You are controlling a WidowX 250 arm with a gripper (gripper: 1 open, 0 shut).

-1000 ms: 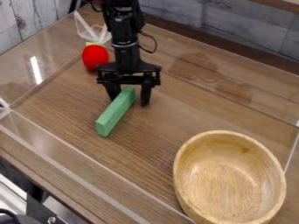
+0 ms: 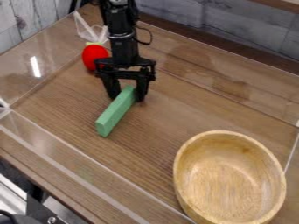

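My black gripper [image 2: 124,80] reaches down from the top centre over a green bar [image 2: 114,114], which lies diagonally on the wooden table [image 2: 52,131]. The fingertips are at the bar's far end; whether they touch it or grip it is unclear.
A red ball [image 2: 93,58] and a translucent bag [image 2: 91,33] sit behind and left of the gripper. A pale wooden bowl [image 2: 229,178] stands at the lower right. The table's middle right is clear.
The gripper has shifted slightly left and up since about a second ago. The bar looks nearly unchanged, perhaps slightly shifted.
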